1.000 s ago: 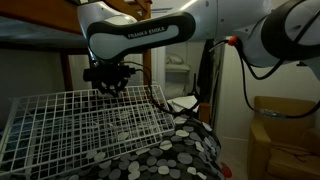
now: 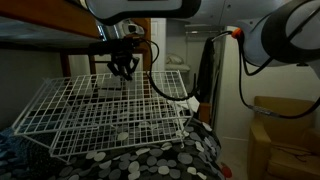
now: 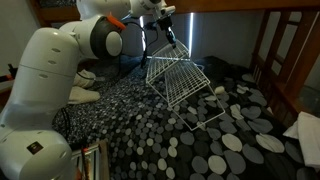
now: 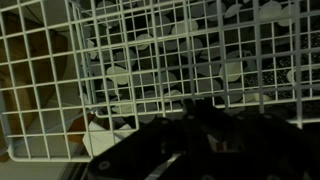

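A white wire rack (image 2: 85, 118) hangs tilted above a dark bedspread with pale round spots, its grid facing exterior view 1. My gripper (image 2: 125, 72) is at the rack's upper part, shut on its wire. From the other side, in exterior view 2, the rack (image 3: 188, 88) slants down from the gripper (image 3: 172, 44) toward the bedspread. The grid of the rack (image 4: 130, 60) fills most of the wrist view, with the gripper dark at the bottom; the exact wire between its fingers is too dark to make out.
The spotted bedspread (image 3: 150, 145) spreads below the rack. A tan armchair (image 2: 285, 145) stands to the right in exterior view 1. Wooden bed-frame beams (image 3: 235, 7) run overhead, with wooden posts (image 3: 292, 55) at the far side. A cable loops along the arm.
The gripper and rack have moved right in exterior view 1 over the last second. The rack's angle has shifted too, and the gripper remains at its upper part.
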